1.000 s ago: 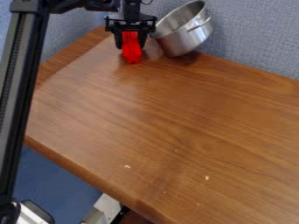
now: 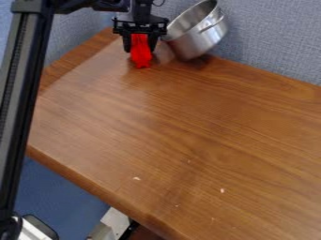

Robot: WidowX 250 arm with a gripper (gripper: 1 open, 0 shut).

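At the back left of the wooden table, my black gripper [image 2: 141, 39] is shut on a red object [image 2: 142, 55], which stands upright at the table's surface. Just to the right of it, a steel pot [image 2: 196, 34] leans tilted toward the back wall, close to the gripper. The top of the red object is hidden by the gripper.
The wooden table [image 2: 189, 141] is clear across its middle and front. A grey padded wall [image 2: 276, 47] runs along the back. The table's left edge drops to a blue floor at the lower left.
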